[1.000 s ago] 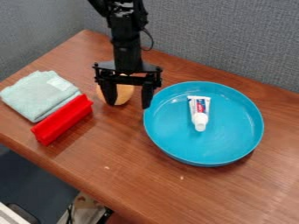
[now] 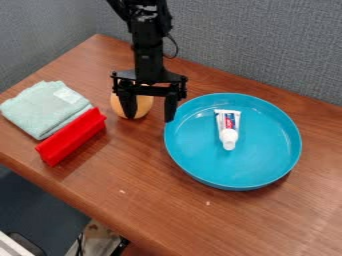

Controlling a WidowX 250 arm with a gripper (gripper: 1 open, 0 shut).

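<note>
My black gripper (image 2: 150, 104) hangs over the middle-left of the table with its fingers spread wide. Just behind and below it sits a round tan object (image 2: 134, 108), partly hidden by the gripper; whether the fingers touch it is unclear. To the right, a white tube (image 2: 227, 128) lies on a blue plate (image 2: 263, 165). At the left, a red elongated item (image 2: 71, 138) lies beside a folded pale green cloth (image 2: 40, 108).
The wooden table (image 2: 160, 215) has bare space at the front and far right. A grey padded wall (image 2: 267, 45) stands behind it. The table's left front edge drops to a dark floor.
</note>
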